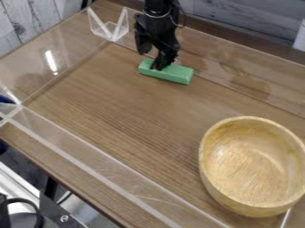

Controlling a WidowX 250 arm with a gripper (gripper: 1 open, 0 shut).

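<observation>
My dark gripper (156,52) hangs down from the top of the view over a green rectangular block (173,75), which lies on the wooden table (102,125). The gripper's fingers are open and sit low at the block's upper edge; whether they touch it I cannot tell.
A large round wooden bowl (244,161) fills the lower right. A clear plastic object (110,27) stands at the upper left, left of the gripper. Black cables (24,212) lie at the lower left corner. The middle and left of the table are otherwise bare.
</observation>
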